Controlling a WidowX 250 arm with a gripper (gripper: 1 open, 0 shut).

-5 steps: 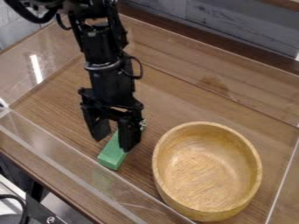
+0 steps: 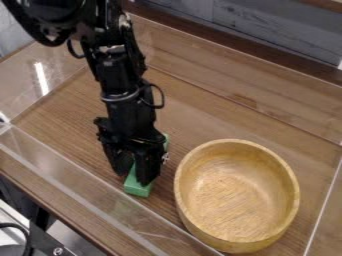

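Observation:
A black robot arm reaches down from the top left to my gripper (image 2: 134, 155), which is low over a green object (image 2: 139, 186) on the wooden table (image 2: 214, 90). The dark fingers cover the upper part of the green object. Whether they grip it cannot be made out.
A large yellow-tan bowl (image 2: 237, 195) stands at the lower right, just beside the green object. The table behind and to the left is clear. A raised edge runs along the back.
My gripper has moved down and slightly toward the viewer, onto the green object, covering more of it.

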